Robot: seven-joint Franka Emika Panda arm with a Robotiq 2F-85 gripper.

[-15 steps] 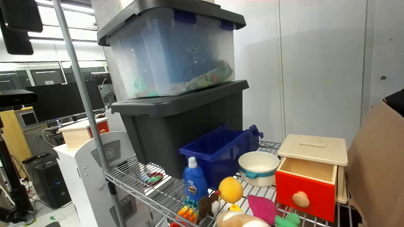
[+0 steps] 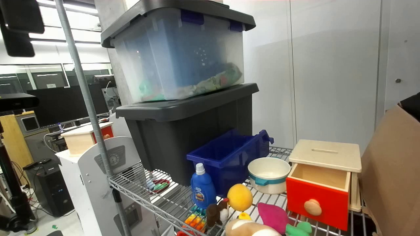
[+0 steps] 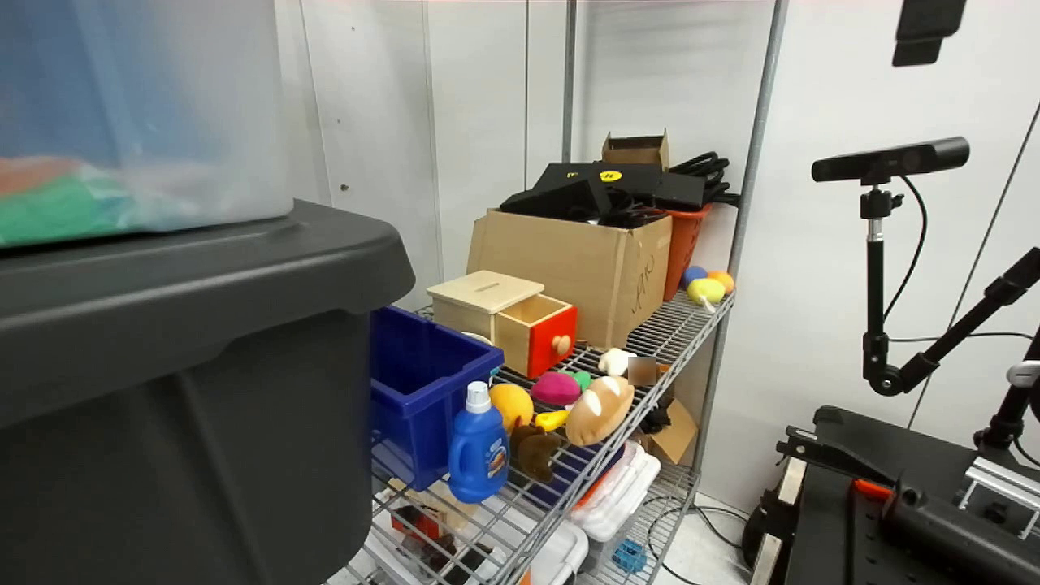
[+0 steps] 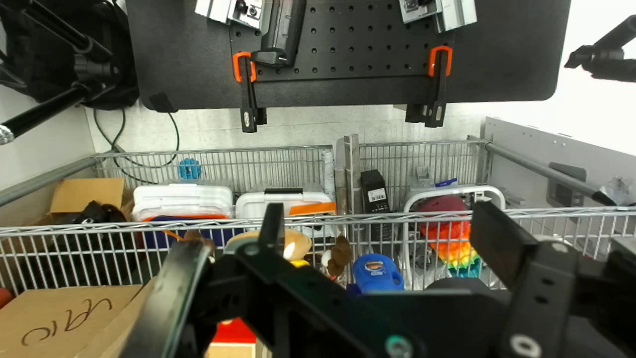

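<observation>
My gripper shows in the wrist view and at the top edge of both exterior views, its fingers spread wide apart and nothing held between them. Beyond it lies the wire shelf, where a blue detergent bottle (image 4: 378, 271) is seen from above. On that shelf, exterior view 1 shows a wooden box with its red-fronted drawer (image 2: 318, 201) pulled out and looking empty. Left of the box stand a cream pot (image 2: 268, 171) with a teal band and an empty blue bin (image 2: 232, 151). An orange ball (image 2: 240, 197), a magenta and green plush (image 2: 273, 217) and a bread-like plush (image 3: 600, 410) lie in front.
A dark grey tote (image 2: 189, 131) with a clear tote (image 2: 185, 55) on top fills one end of the shelf. A cardboard box (image 3: 570, 278) closes off the other. In the wrist view, a black perforated table (image 4: 352, 53) faces the shelf across a floor gap.
</observation>
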